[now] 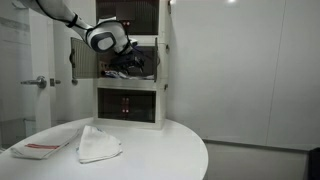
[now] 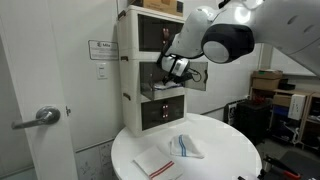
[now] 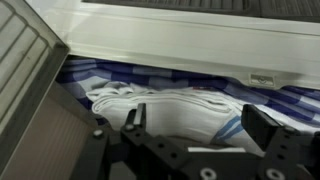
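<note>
In the wrist view my gripper is open, its dark fingers [image 3: 135,118] spread wide with nothing seen held between them. Below and ahead of it lies a white cloth [image 3: 175,103] with a blue stripe at its right end. A blue-and-white checked cloth [image 3: 140,75] lies under and behind the white one. Both are in the middle compartment of the cabinet [image 1: 145,42]. From outside, the gripper [image 1: 134,60] appears at that compartment's opening. Whether the fingers touch the cloth, I cannot tell.
The compartment's door [image 3: 25,75] stands open on the left of the wrist view. A pale cabinet edge [image 3: 180,38] crosses above the cloths. On the round white table [image 1: 165,155] lie a white cloth [image 1: 98,145] and a red-striped cloth [image 1: 42,147]; its right side is clear.
</note>
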